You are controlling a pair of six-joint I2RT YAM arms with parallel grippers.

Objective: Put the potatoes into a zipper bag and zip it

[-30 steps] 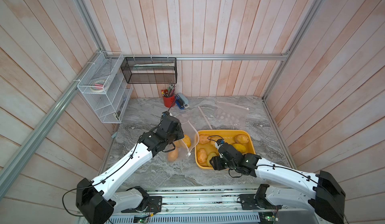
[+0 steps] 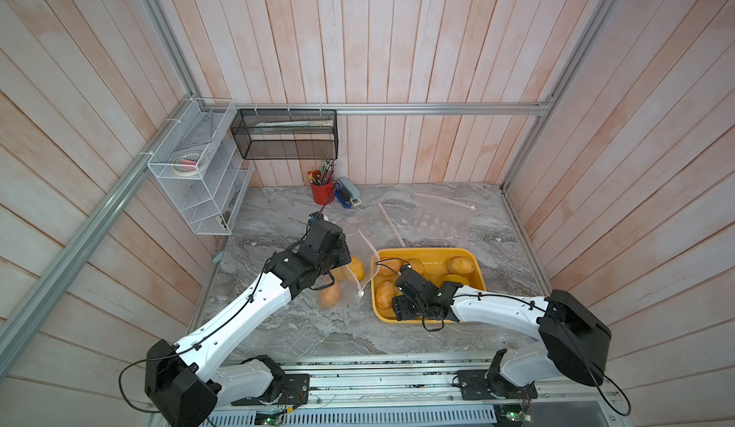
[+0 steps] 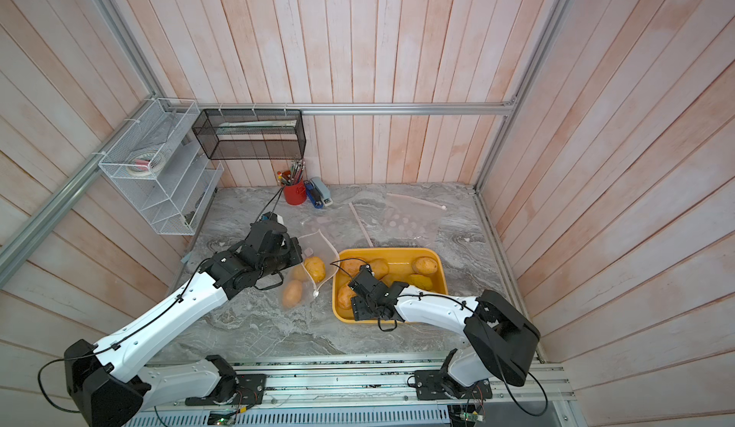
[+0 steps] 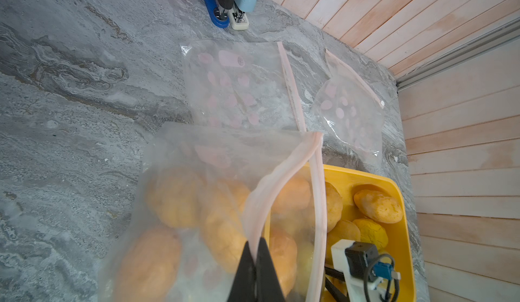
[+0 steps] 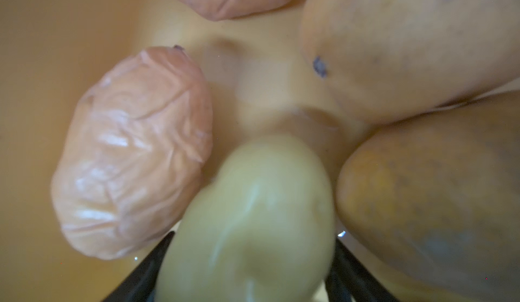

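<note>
A clear zipper bag [image 4: 178, 150] holding several potatoes stands left of the yellow tub [image 4: 352, 174]. My left gripper is shut on the rim of that bag, where the zip strip runs down to its fingertips. My right gripper [image 2: 405, 308] is down in the tub, its fingers either side of a pale yellow-green potato [image 5: 249, 215]; whether they grip it is unclear. A wrinkled pink potato [image 5: 130, 150] and larger tan potatoes [image 5: 411, 42] lie around it.
Two flat empty bags [image 4: 238, 80] [image 4: 346, 112] lie behind the tub. A red pen cup [image 2: 323, 193] and staplers [image 2: 348, 193] stand at the back. Wire racks [image 2: 191, 189] hang at the left; bare counter lies left of the bag.
My right gripper and arm have moved leftward in the tub over the last second. My left gripper and the bag have stayed still.
</note>
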